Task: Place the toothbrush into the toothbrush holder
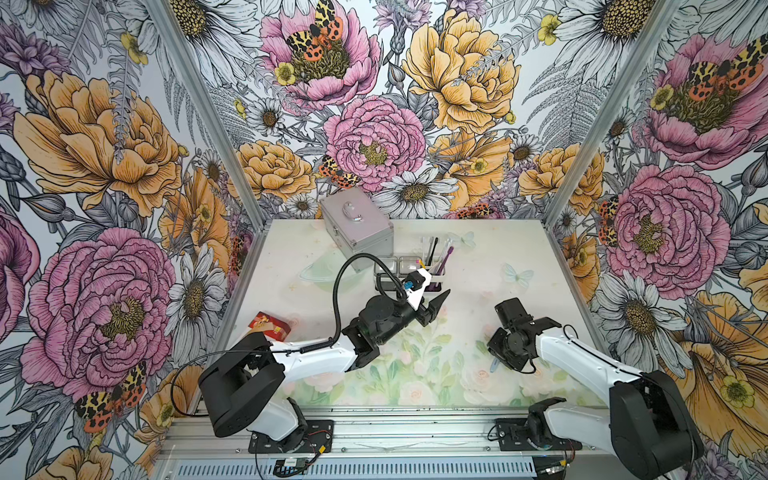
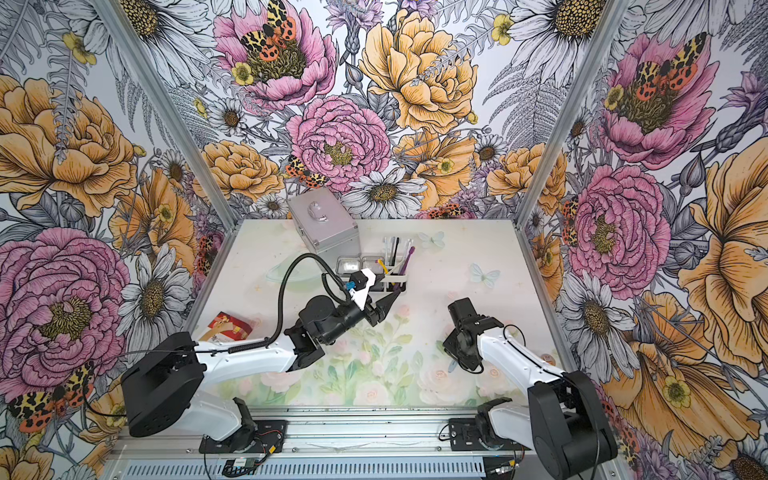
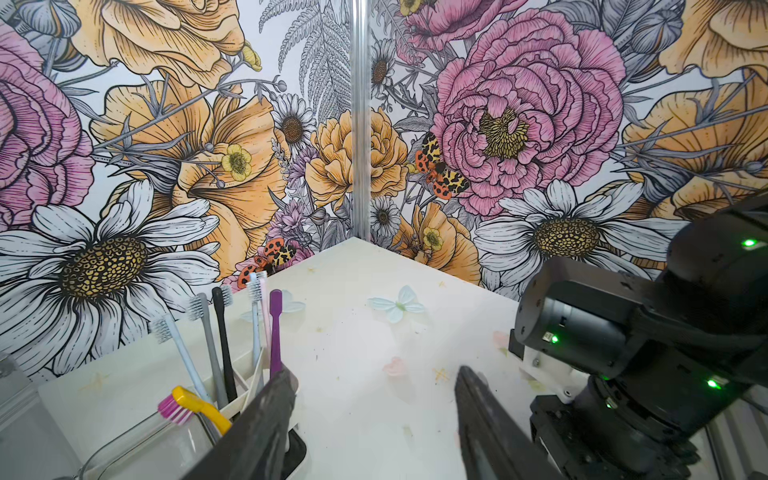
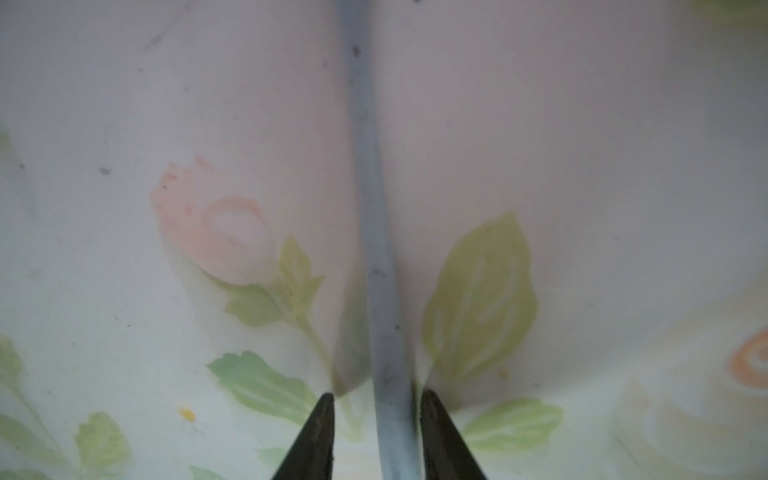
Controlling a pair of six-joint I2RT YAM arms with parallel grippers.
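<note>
A pale blue toothbrush handle (image 4: pixel 370 200) lies on the table between the fingertips of my right gripper, which is part open, low over it. In the top views the right gripper (image 1: pixel 508 340) largely hides it. The holder (image 3: pixel 264 380) with several upright toothbrushes and a yellow one leaning low stands mid-table at the back. My left gripper is open beside the holder, fingers apart with nothing seen between them.
A silver case (image 1: pixel 356 228) stands at the back left, next to the holder. A red packet (image 1: pixel 268 326) lies at the left edge. The right back of the table is clear.
</note>
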